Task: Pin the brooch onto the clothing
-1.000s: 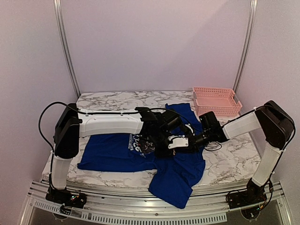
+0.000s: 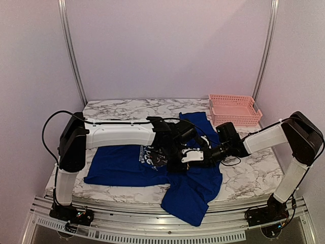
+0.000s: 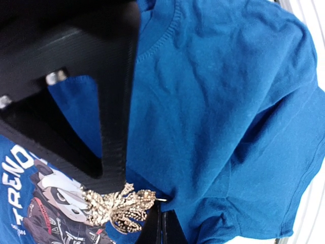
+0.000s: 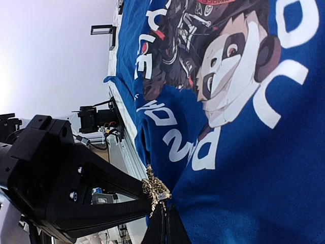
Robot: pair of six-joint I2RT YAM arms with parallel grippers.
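Observation:
The gold brooch (image 3: 122,211) with its thin pin sits on the blue printed shirt (image 2: 117,168), between my two grippers near the shirt's middle. In the left wrist view my left gripper is shut at the brooch's right end, by the pin; the other gripper's black fingers reach in from above. In the right wrist view my right gripper is shut at the brooch (image 4: 157,188), beside a fold in the cloth. Whether the pin passes through the fabric, and exactly what each fingertip holds, is hard to see.
A pink basket (image 2: 234,120) stands at the back right. Bare marble table (image 2: 249,178) shows around the shirt, whose lower part hangs over the front edge.
My right arm has shifted very slightly in the top view. The left arm and the shirt look unchanged.

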